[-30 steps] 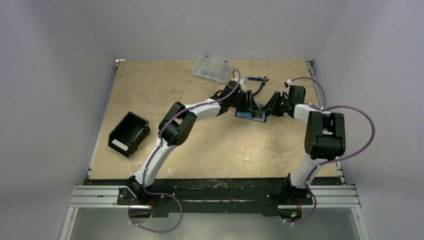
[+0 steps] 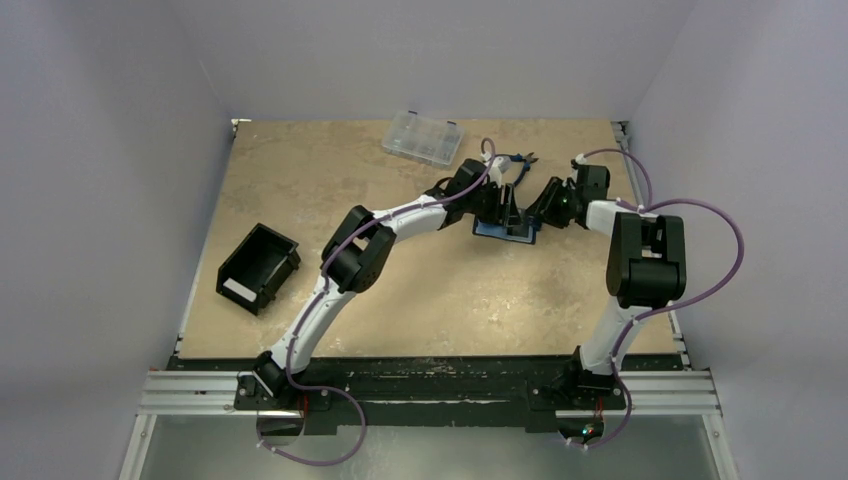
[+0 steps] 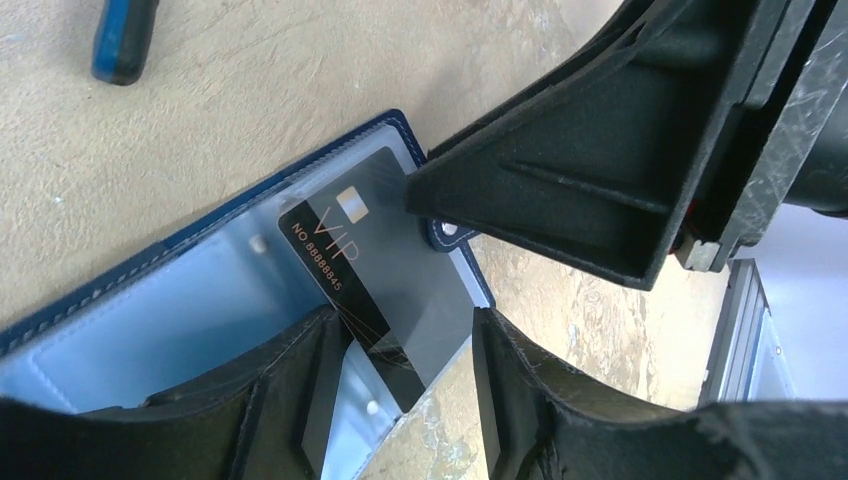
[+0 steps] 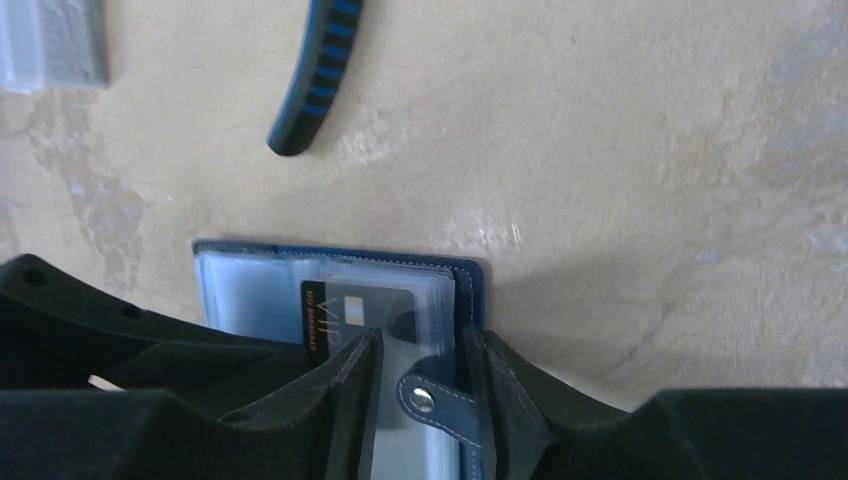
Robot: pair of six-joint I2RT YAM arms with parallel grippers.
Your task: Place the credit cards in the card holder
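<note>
The dark VIP card (image 3: 385, 255) lies in a clear pocket of the blue card holder (image 2: 487, 230), its printed end toward my left gripper. That gripper stands open over the holder, its fingertips apart with the card showing between them. My right gripper is open too, at the holder's strap end. In the right wrist view the snap strap (image 4: 440, 405) shows between its fingers, not clearly gripped. In the left wrist view, the right gripper's dark finger (image 3: 560, 170) covers part of the strap and the card's edge.
Blue-handled pliers (image 2: 521, 172) lie just behind the holder. A clear compartment box (image 2: 424, 138) stands at the back. Far left is a black bin (image 2: 258, 268) with a white item (image 2: 240, 290) inside. The front middle of the table is clear.
The right gripper has moved toward the back and slightly right, over the strap and the card's outer edge. My left gripper has shifted slightly right. The card remains in its pocket.
</note>
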